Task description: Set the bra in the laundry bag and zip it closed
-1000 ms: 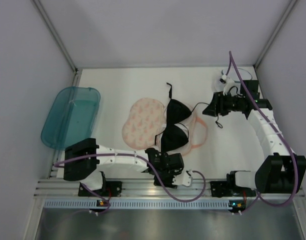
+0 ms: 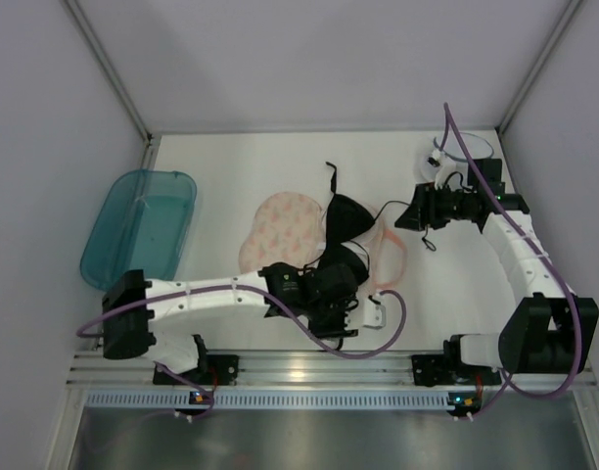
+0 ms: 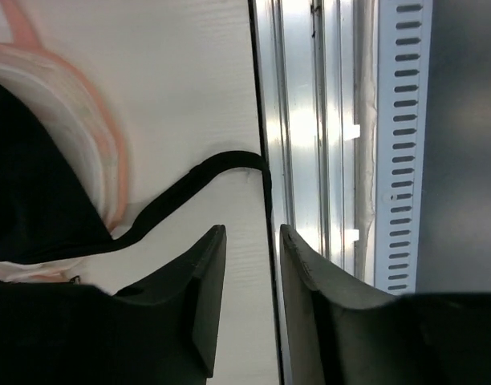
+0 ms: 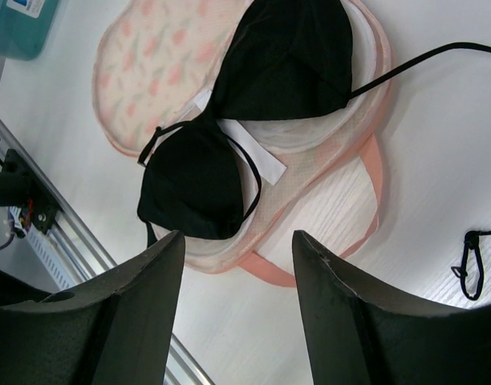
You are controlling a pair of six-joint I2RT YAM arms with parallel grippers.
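Observation:
A black bra lies on a pink-patterned laundry bag, its straps trailing out over the white table. In the right wrist view both cups and the bag's pink rim show. My left gripper is open above the table's front edge, by a black strap that runs to that edge. My right gripper is partly open over the right side of the table, above and to the right of the bag, nothing visible between its fingers.
A teal bin sits at the left. The table's back middle is clear. Metal rails run along the front edge. A coiled cord end lies at the right.
My left arm has moved slightly up toward the bag and right, now covering part of the lower cup in the top view. The right arm has barely moved.

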